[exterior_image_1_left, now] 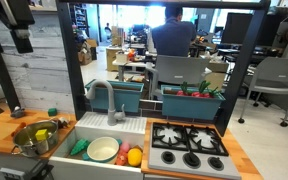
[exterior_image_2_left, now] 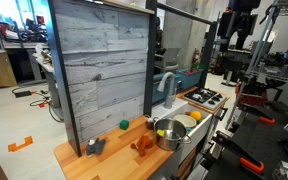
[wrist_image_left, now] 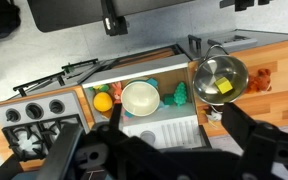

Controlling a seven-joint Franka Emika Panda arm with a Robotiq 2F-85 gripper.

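My gripper [exterior_image_2_left: 237,47] hangs high above the counter at the right of the second exterior view, its fingers spread. In the wrist view the gripper looks down with dark fingers wide apart and nothing visible between them. Below are a metal pot [wrist_image_left: 210,86] with a yellow block [wrist_image_left: 224,87] inside and a white bowl [wrist_image_left: 140,98] in the sink. A green toy [wrist_image_left: 177,95] lies to one side of the bowl. On the other side are an orange item [wrist_image_left: 103,102] and a red item [wrist_image_left: 117,90].
A stove [exterior_image_1_left: 191,146] occupies the counter right of the sink, with a faucet [exterior_image_1_left: 110,98] behind the basin. Orange-brown pieces [exterior_image_2_left: 142,145] and a dark object [exterior_image_2_left: 95,146] lie on the wood beyond the pot. Black posts [exterior_image_1_left: 71,55] frame the counter.
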